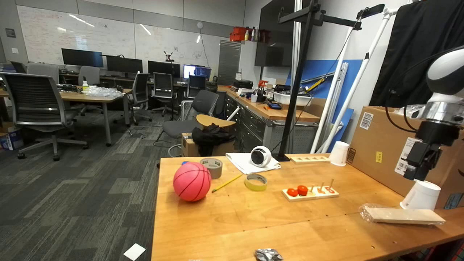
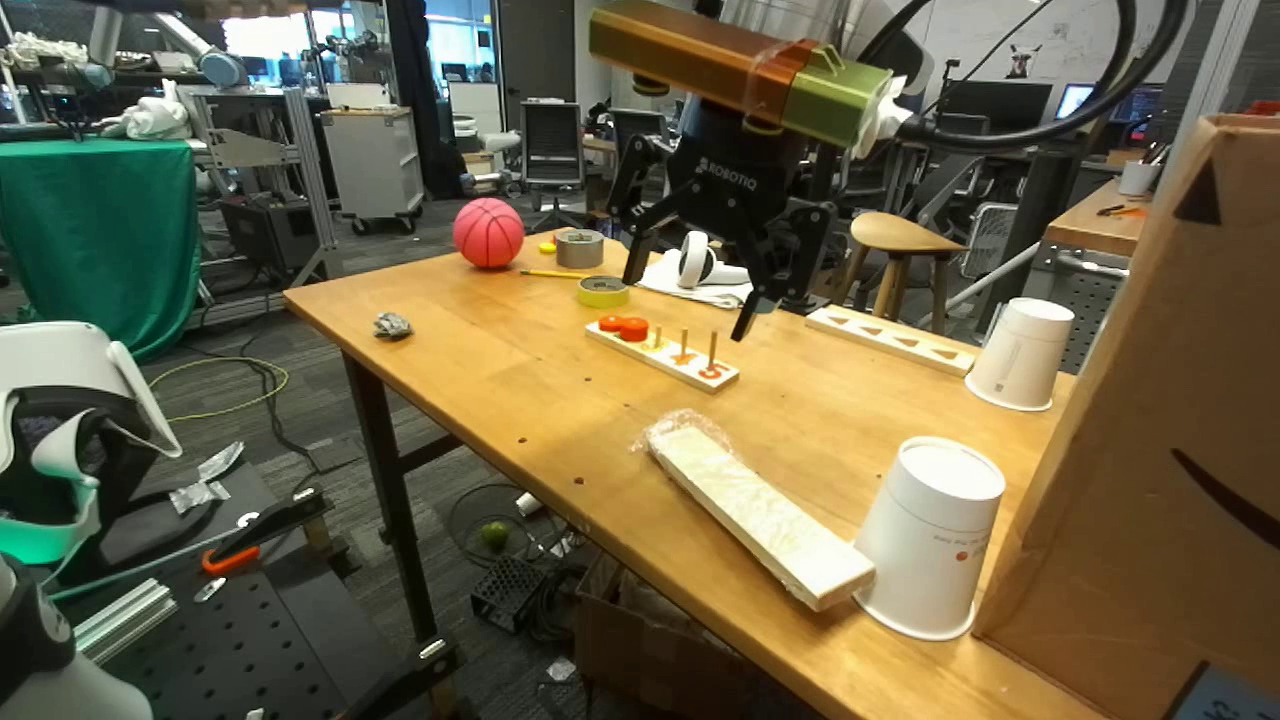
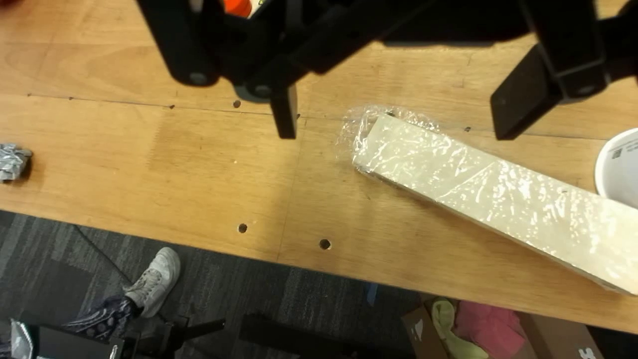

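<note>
My gripper is open above the table, its two fingers spread wide with nothing held between them. Below it lies a pale wooden board (image 3: 478,179) with clear plastic wrap bunched at one end; in the wrist view that wrapped end shows between and below the fingertips. A white cup (image 2: 930,534) stands upside down against the board's other end. Farther along the table sits a small peg board (image 2: 666,356) with red rings (image 1: 302,190) on its left pegs and bare pegs to the right.
A second upturned cup (image 2: 1022,354) and a slotted wooden strip (image 2: 890,340) stand near a large cardboard box (image 1: 380,148). Toward the far end are a pink ball (image 1: 192,182), yellow tape (image 1: 255,182), grey tape (image 1: 212,167), a pencil (image 1: 227,183) and crumpled foil (image 1: 268,255). The front middle is mostly clear.
</note>
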